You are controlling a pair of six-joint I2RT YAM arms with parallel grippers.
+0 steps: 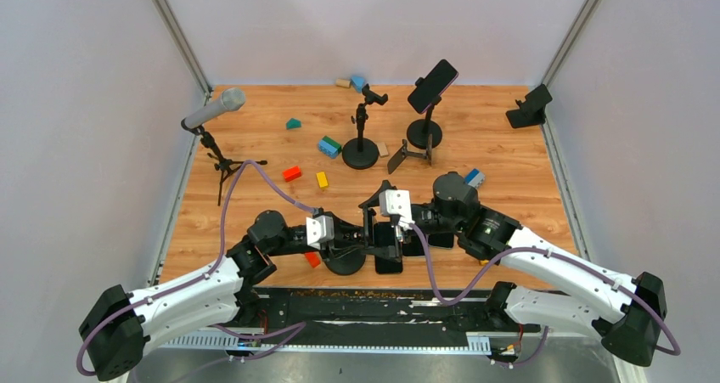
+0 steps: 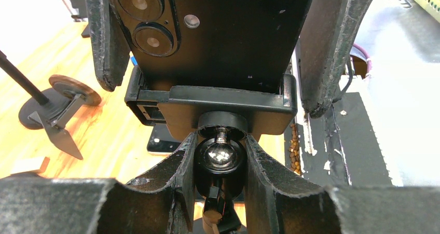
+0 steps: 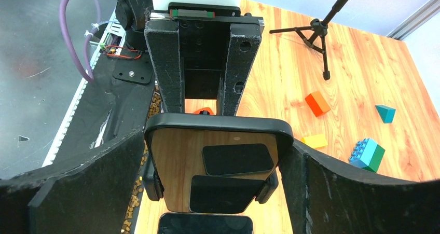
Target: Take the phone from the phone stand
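The phone (image 2: 218,37) sits in the clamp (image 2: 225,101) of its stand, camera lenses toward my left wrist view. My left gripper is shut on the stand's neck, just below the clamp and ball joint. My right gripper's open fingers (image 2: 332,47) stand at either side of the phone. In the right wrist view the phone (image 3: 218,164) lies between those fingers; whether they touch it is unclear. In the top view both grippers meet at the front centre, over the stand's round base (image 1: 344,267).
More phones (image 3: 205,226) lie on the table under the grippers. Behind stand an empty stand (image 1: 360,152), a stand holding a phone (image 1: 433,86), a microphone on a tripod (image 1: 222,104) and a black holder (image 1: 528,111). Loose coloured blocks (image 1: 329,148) are scattered mid-table.
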